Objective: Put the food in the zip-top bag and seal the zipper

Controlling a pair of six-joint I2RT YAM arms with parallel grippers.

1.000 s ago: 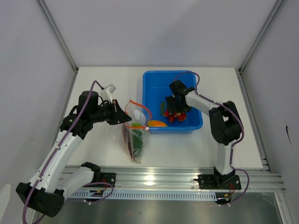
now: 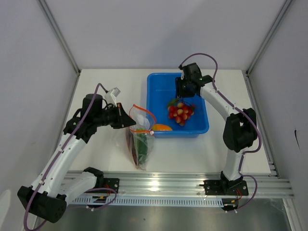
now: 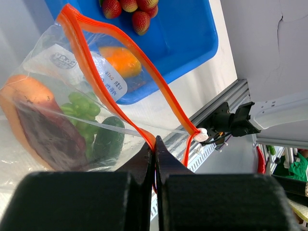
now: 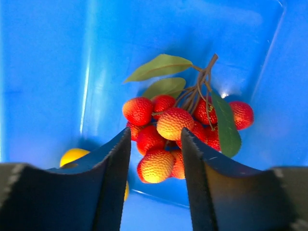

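The clear zip bag with an orange zipper stands open, holding a sweet-potato-like item, green grapes and a dark green vegetable. My left gripper is shut on the bag's zipper edge. In the blue tray lies a bunch of red lychee-like fruit with leaves, beside a yellow item. My right gripper hangs above the fruit, part open, with nothing held.
The white table is clear left of the bag and along the front right of the tray. Walls and metal rails surround the workspace.
My right gripper has lifted up and back from the fruit, leaving the bunch uncovered in the tray. The left arm and bag look unchanged.
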